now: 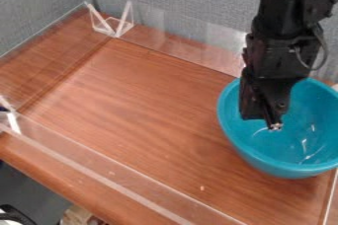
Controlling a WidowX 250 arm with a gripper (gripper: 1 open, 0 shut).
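Observation:
My black gripper hangs down at the right of the camera view, its tip inside the upper left part of a blue bowl. The gripper looks shut, with nothing clearly visible between its fingers. The bowl stands on the wooden table at the right, and the arm hides part of its back and left interior.
Bare wooden table fills the left and middle. Clear plastic edging runs along the back and front, with white corner brackets at the back left. Grey padded walls stand behind.

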